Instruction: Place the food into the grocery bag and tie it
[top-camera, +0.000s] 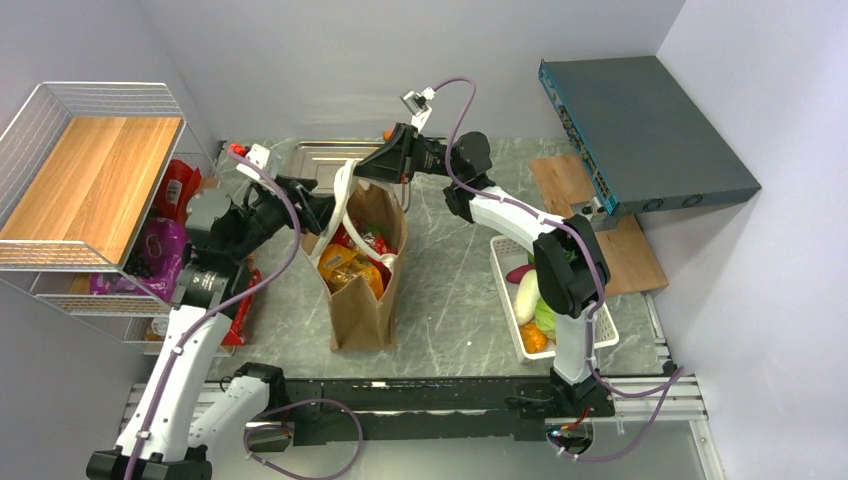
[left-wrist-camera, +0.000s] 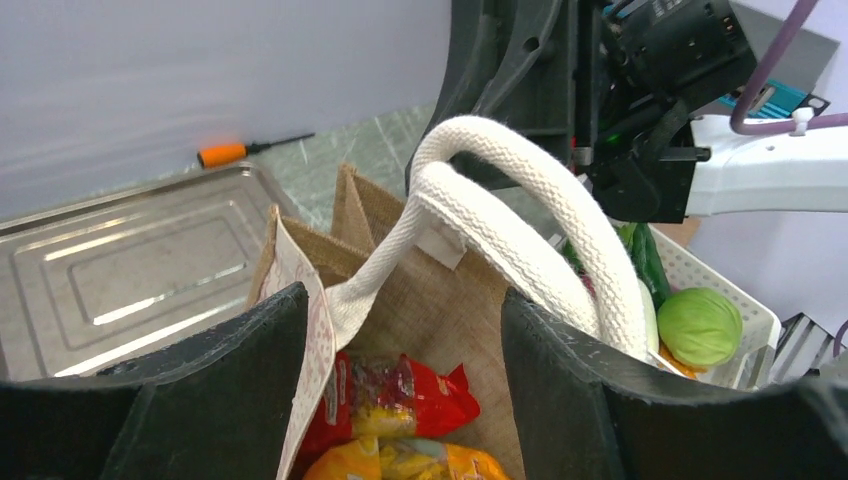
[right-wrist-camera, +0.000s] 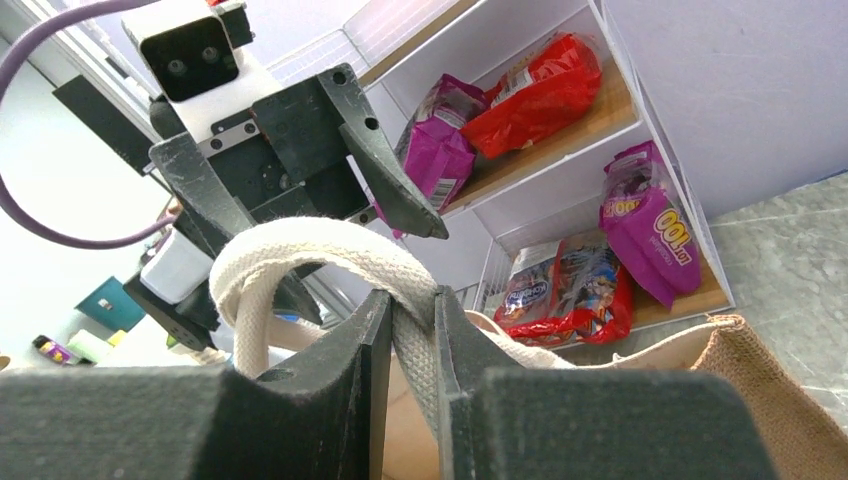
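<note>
The brown paper grocery bag (top-camera: 362, 318) stands upright on the counter, its mouth gaping. Inside are an orange food packet (top-camera: 347, 268) and a red one (left-wrist-camera: 432, 396). White rope handles (left-wrist-camera: 520, 225) rise above it, looped and crossing. My right gripper is shut on a white rope handle (right-wrist-camera: 325, 240), holding it above the bag's back. At the bag's left side, my left gripper (top-camera: 326, 208) faces the handles with fingers (left-wrist-camera: 262, 345) spread. In the left wrist view the rope runs ahead of and between those fingers, without being clamped.
A wire shelf (top-camera: 95, 170) with snack bags stands left, close to my left arm. Behind the bag lie a metal tray (left-wrist-camera: 150, 270) and an orange-handled tool (left-wrist-camera: 222, 154). A white basket of vegetables (top-camera: 507, 300) sits right; counter between is clear.
</note>
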